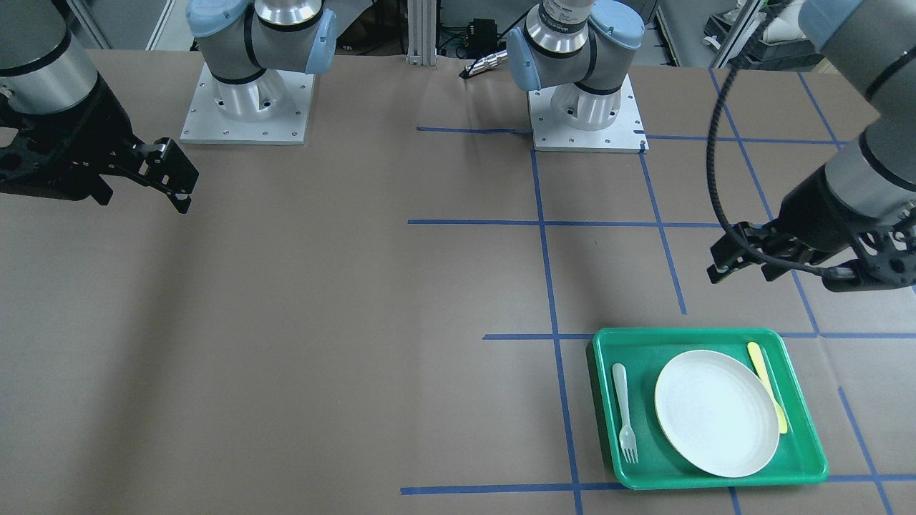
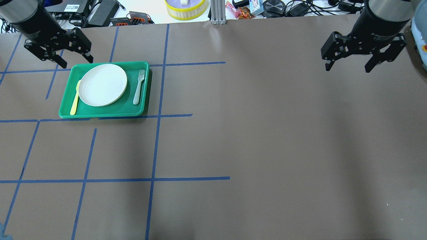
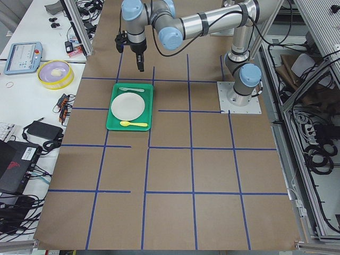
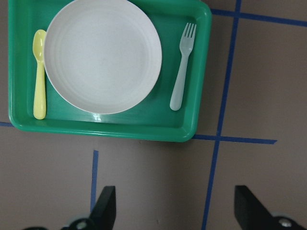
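Note:
A green tray [image 1: 803, 446] holds a white plate [image 1: 715, 412], a white fork [image 1: 624, 403] on one side and a yellow spoon [image 4: 40, 88] on the other, as the left wrist view shows. My gripper is raised above the table just beside the tray, its black fingers wide apart and open, with nothing between them; in the top view it hangs near the tray's upper edge at the left.
A second black gripper [image 2: 362, 52] hangs at the top right of the top view. Both arms stand on white base plates. The table [image 2: 280, 132] around the tray is mostly clear, marked with blue tape.

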